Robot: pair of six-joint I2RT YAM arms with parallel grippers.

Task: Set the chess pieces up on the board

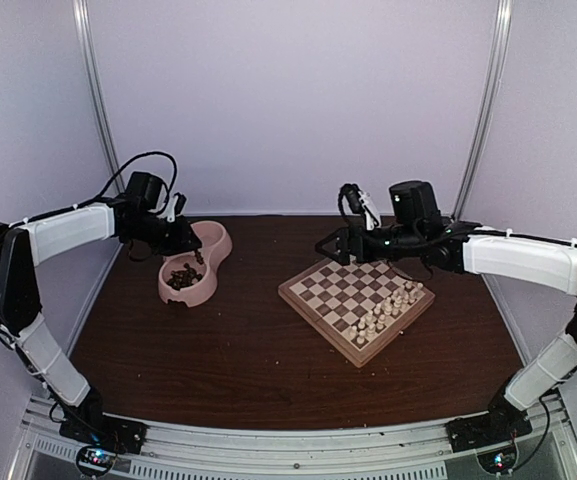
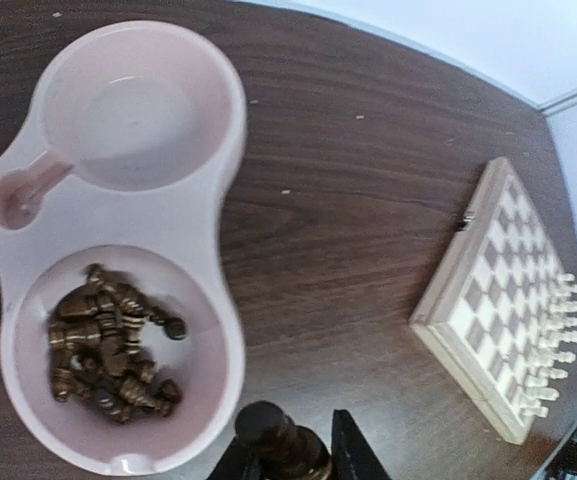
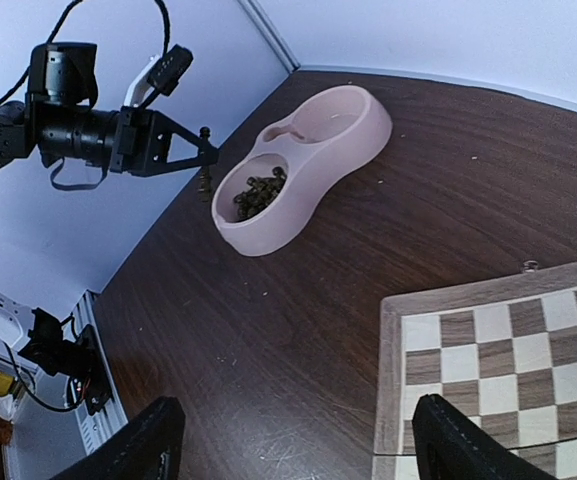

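Observation:
A dark brown chess piece (image 2: 280,438) is gripped in my left gripper, which is shut on it and held up beside the pink bowl. More dark pieces (image 2: 113,345) lie jumbled in the near hollow of the pink double bowl (image 1: 221,240). On the chessboard (image 1: 313,308) white pieces (image 1: 381,312) stand in rows along its near right side; the squares in view elsewhere carry no pieces. Over the board's far corner hangs my right gripper. Its fingers (image 3: 458,445) are spread wide, with nothing between them.
The bowl's far hollow (image 2: 133,125) is empty. Bare dark tabletop (image 1: 238,340) lies between bowl and board. Walls (image 1: 288,110) close in the table at the back and sides.

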